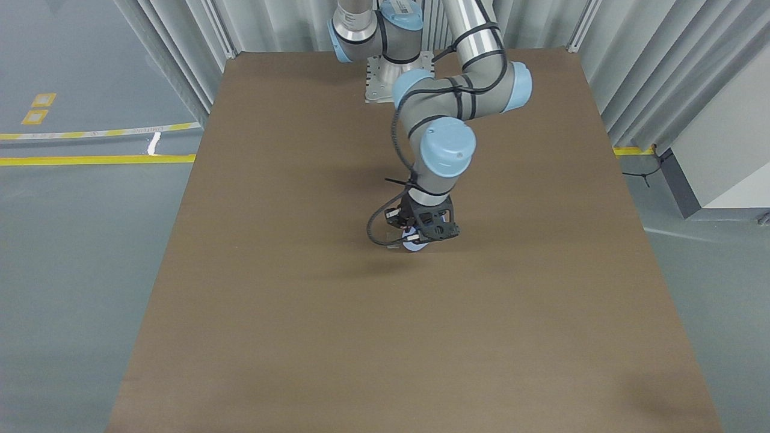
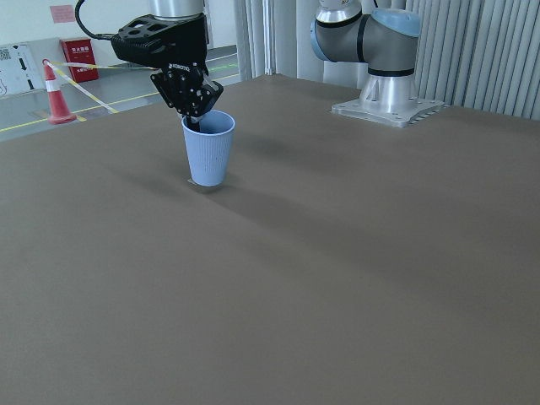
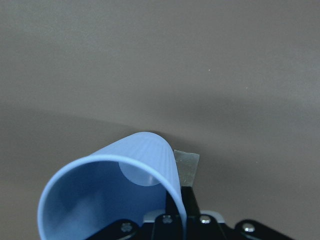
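Observation:
A light blue cup (image 2: pixel 207 156) is held just above the brown table (image 2: pixel 278 295) in the left view, with my gripper (image 2: pixel 193 121) above it, its black fingertips on the cup's rim. In the wrist view the cup (image 3: pixel 100 200) fills the lower left, its near wall at the black fingers, which seem shut on it. A small clear plate (image 3: pixel 186 165) lies under or beside the cup's base. In the front view the cup (image 1: pixel 412 245) is mostly hidden under the gripper (image 1: pixel 418 231).
My arm's base (image 2: pixel 388 101) is mounted at the back of the table. The rest of the tabletop is clear. Beyond the edge are curtains, a traffic cone (image 2: pixel 57 101) and floor tape.

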